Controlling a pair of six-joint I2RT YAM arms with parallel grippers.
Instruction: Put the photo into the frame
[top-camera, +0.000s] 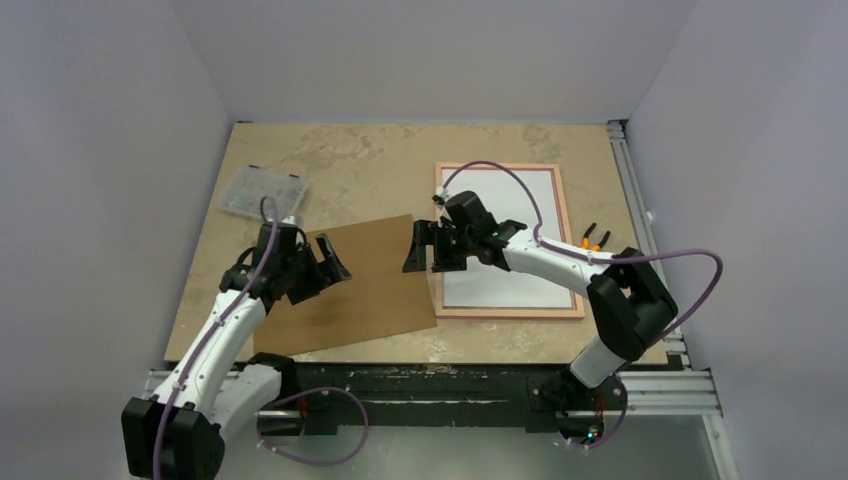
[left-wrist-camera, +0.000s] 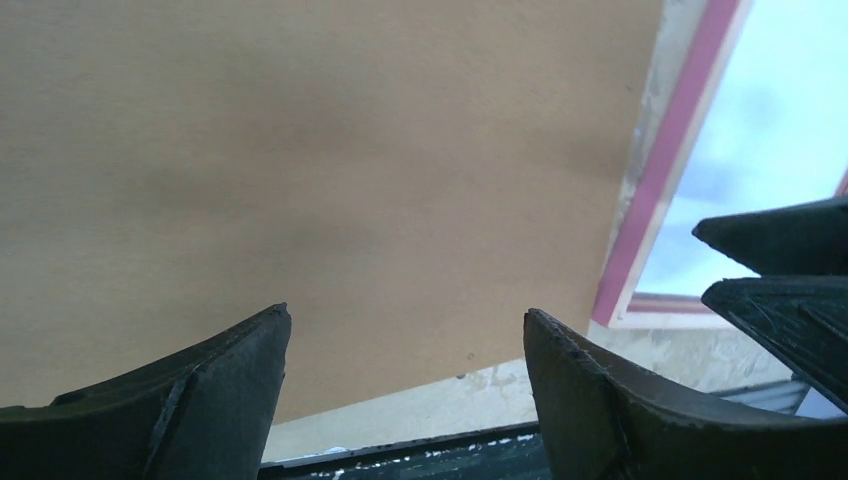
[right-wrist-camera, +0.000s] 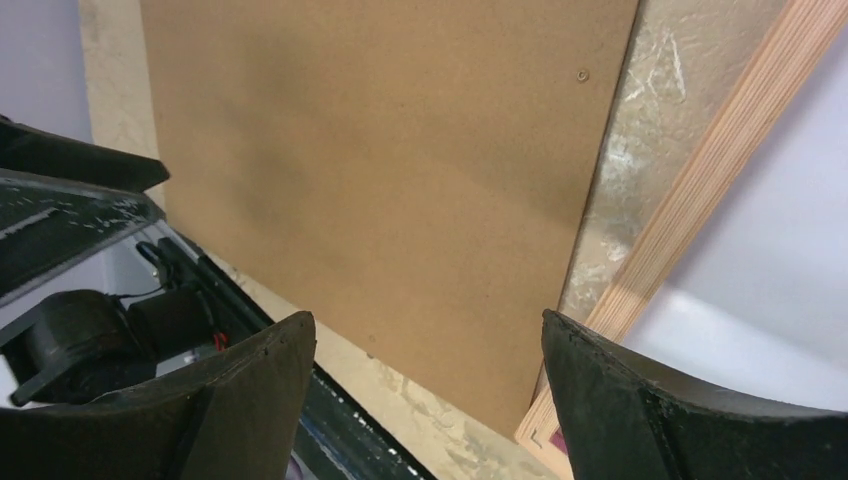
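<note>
The wooden frame (top-camera: 438, 300) lies on the right half of the table, with a white sheet (top-camera: 510, 290) inside it. A brown board (top-camera: 370, 310) lies flat to its left, slightly turned; in the left wrist view a narrow strip of table separates the two. Over the board's upper middle hovers my left gripper (top-camera: 335, 261), its fingers (left-wrist-camera: 225, 385) apart and nothing between them. My right gripper (top-camera: 420, 258) stands open above the board's right edge, close to the frame's left side, also empty. No separate photo can be made out.
A clear compartment box (top-camera: 265, 194) sits at the back left. Orange-handled pliers (top-camera: 592, 238) lie right of the frame. The back of the table is bare between the box and the frame, and a dark rail (top-camera: 430, 380) runs along the front edge.
</note>
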